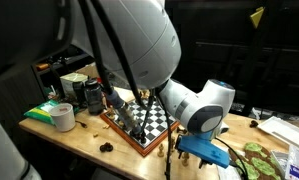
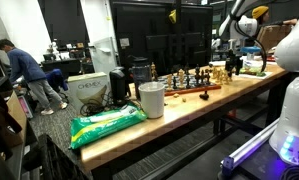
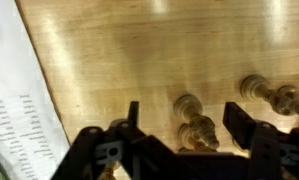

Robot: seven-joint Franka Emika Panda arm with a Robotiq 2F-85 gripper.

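Observation:
My gripper stands part open in the wrist view, its dark fingers (image 3: 131,118) apart at either side of a light wooden chess piece (image 3: 197,125). That piece appears in the gap between them, nearer the right finger; whether either finger touches it cannot be told. One more wooden piece is to its right. In exterior view 1 the white hand (image 1: 204,105) with its blue part (image 1: 206,149) is low over the table's right side, beyond the chessboard (image 1: 154,122); the fingertips are hard to make out there.
A paper sheet (image 3: 19,95) lies left of the gripper in the wrist view. A white mug (image 1: 63,117) and a green bag (image 1: 41,112) are at the table's far left. In exterior view 2, dark and light pieces crowd the board area. Bare wood (image 3: 119,55) shows above the fingers.

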